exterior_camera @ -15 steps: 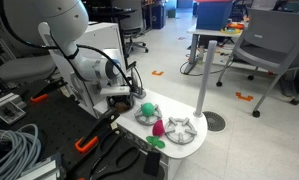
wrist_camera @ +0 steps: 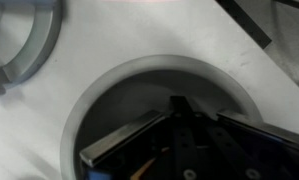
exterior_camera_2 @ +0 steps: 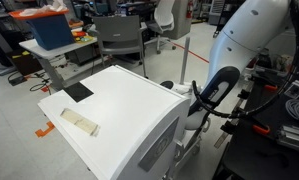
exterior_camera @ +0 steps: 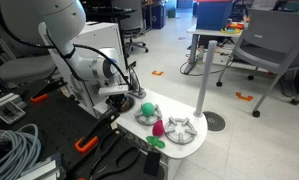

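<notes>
In the wrist view my gripper reaches into a dark round vessel with a grey rim [wrist_camera: 159,64]. The fingers are shut, and nothing shows between the fingertips. From exterior view 1, the gripper [exterior_camera: 118,101] is low at the left end of the white table, over the dark vessel [exterior_camera: 128,104]; the arm covers part of it. The vessel's contents are too dark to make out. Exterior view 2 has the gripper mostly hidden behind the white panel and the arm.
A green round object [exterior_camera: 147,109] rests on one grey ring-shaped burner, with a pink object [exterior_camera: 158,128] beside a second burner [exterior_camera: 181,130]. A pale post [exterior_camera: 206,75] rises at the table's far edge. A large white panel [exterior_camera_2: 114,105] stands close to the arm.
The arm has shifted only slightly around the dark vessel. The green and pink objects and the burners have stayed in place.
</notes>
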